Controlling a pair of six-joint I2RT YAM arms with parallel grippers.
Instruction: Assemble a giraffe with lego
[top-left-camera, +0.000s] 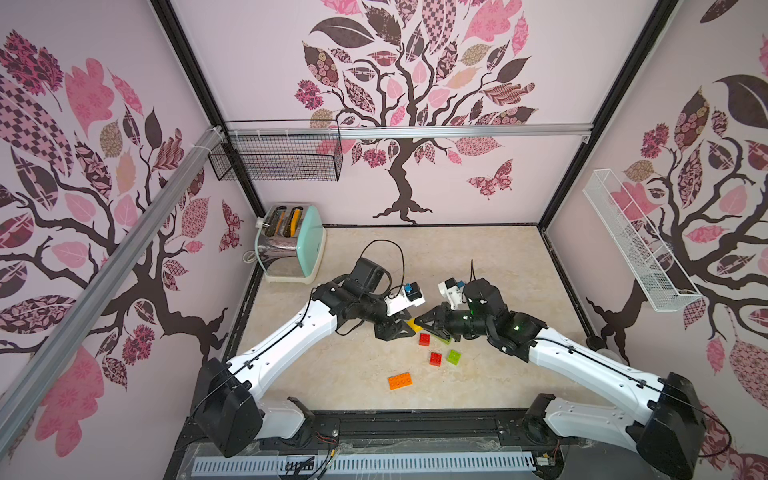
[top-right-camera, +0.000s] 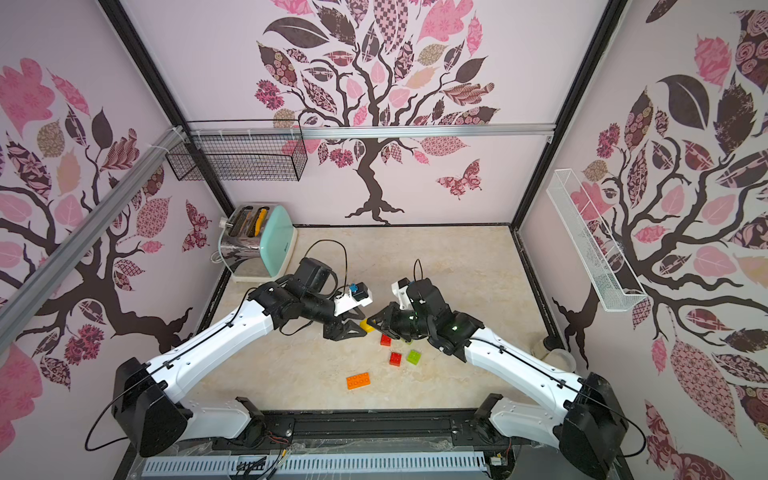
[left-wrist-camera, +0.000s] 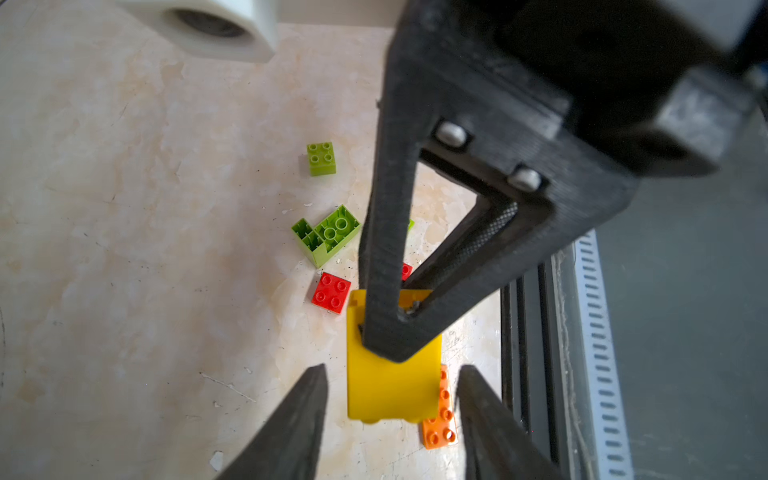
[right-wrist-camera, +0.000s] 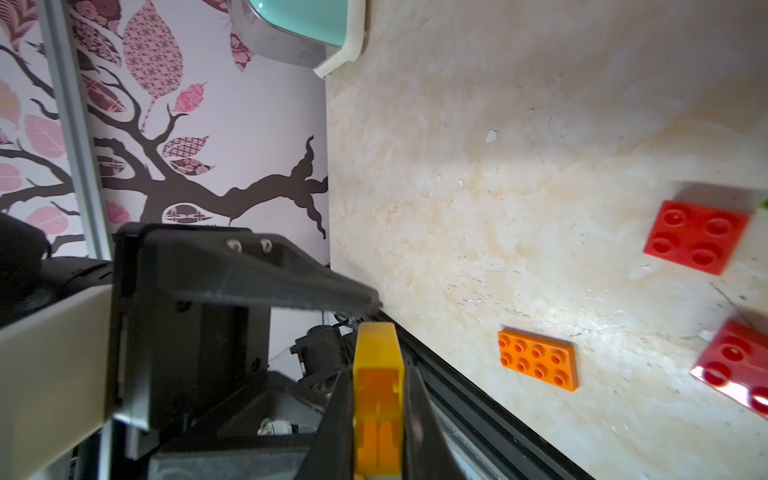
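Note:
Between the arms, above the table, a yellow brick (left-wrist-camera: 393, 392) hangs in my right gripper, which is shut on one end of it. In the left wrist view the fingers of my left gripper stand open on either side of the brick's other end, with a gap visible at both sides. Loose bricks lie on the table below: an orange brick (top-left-camera: 400, 381), one red brick (top-left-camera: 424, 339), a second red brick (top-left-camera: 435, 359), a small green brick (top-left-camera: 453, 357) and a longer green piece (left-wrist-camera: 328, 236) partly under the right gripper in the top views.
At the back left stands a mint-green toaster (top-left-camera: 308, 244). A black wire basket (top-left-camera: 280, 156) and a white wire rack (top-left-camera: 644, 240) hang on the walls. The back right part of the table (top-left-camera: 480, 256) is clear.

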